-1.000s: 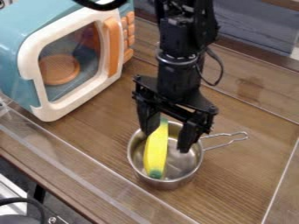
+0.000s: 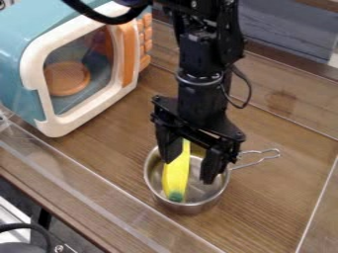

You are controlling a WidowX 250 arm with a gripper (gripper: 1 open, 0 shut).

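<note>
My black gripper (image 2: 191, 153) hangs open over a small steel pot (image 2: 196, 201) with a wire handle pointing right. A long yellow object (image 2: 176, 176) with a green end lies inside the pot, between and just below my fingers; its upper end is partly hidden by the gripper.
A teal and white toy microwave (image 2: 53, 79) with orange buttons stands at the upper left. The wooden counter (image 2: 278, 188) is clear to the right of the pot. A grey wall runs along the back, and a cable and dark parts sit at the lower left.
My gripper has shifted very slightly over the pot; the yellow object and pot look essentially still.
</note>
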